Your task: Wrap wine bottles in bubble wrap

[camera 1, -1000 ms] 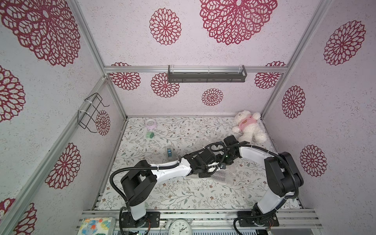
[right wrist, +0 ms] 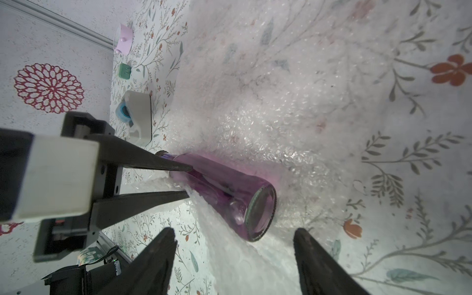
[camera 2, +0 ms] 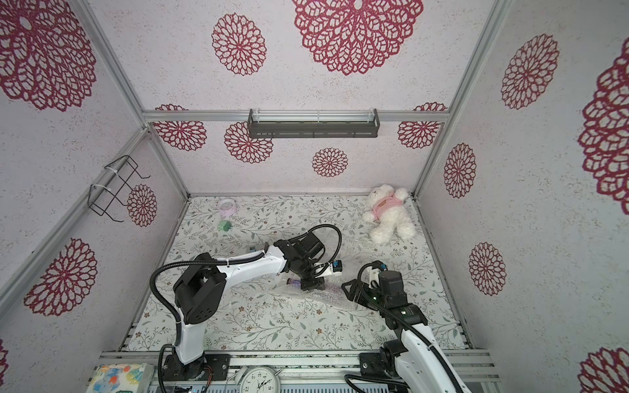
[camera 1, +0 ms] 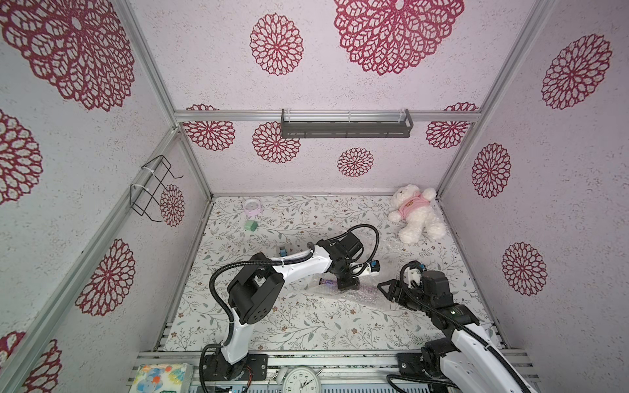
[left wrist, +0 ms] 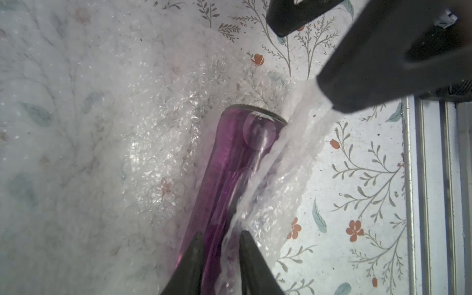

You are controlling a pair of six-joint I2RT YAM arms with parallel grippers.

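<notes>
A purple bottle (left wrist: 211, 206) (right wrist: 226, 196) lies on its side on clear bubble wrap (left wrist: 98, 147) (right wrist: 319, 98), whose folded edge runs along one side of it. My left gripper (camera 1: 347, 283) (camera 2: 313, 283) is over the bottle, its fingers part open at the wrap's fold, beside the bottle; whether they pinch the wrap I cannot tell. My right gripper (camera 1: 386, 288) (camera 2: 352, 289) stands open at the bottle's right, above the wrap, with nothing seen between its fingers.
A teddy bear (camera 1: 416, 216) lies at the back right. A green cube (camera 1: 251, 225), a pink ring (camera 1: 252, 206) and a tape dispenser (right wrist: 140, 118) are toward the back left. The front of the table is clear.
My right arm has swung back from above the bottle toward the front right, its gripper now lower in the view. My left arm has shifted slightly toward the back.
</notes>
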